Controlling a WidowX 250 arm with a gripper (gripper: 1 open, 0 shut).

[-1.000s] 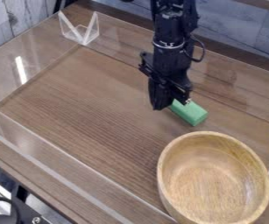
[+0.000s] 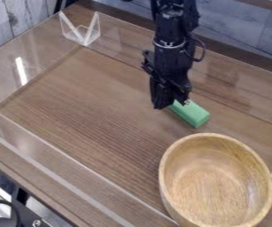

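The black robot arm reaches down from the top centre, its gripper low over the wooden table. Just right of the gripper a small green block lies on the table, partly behind the gripper's right side. Whether the gripper is open or shut, or touches the block, is hard to tell.
A large round wooden bowl fills the lower right. A white wire or plastic piece stands at the back left. The left and middle of the table are clear. Panels edge the table at the back, and a black cable lies at the bottom left.
The gripper has shifted very slightly; the block and bowl look unmoved.
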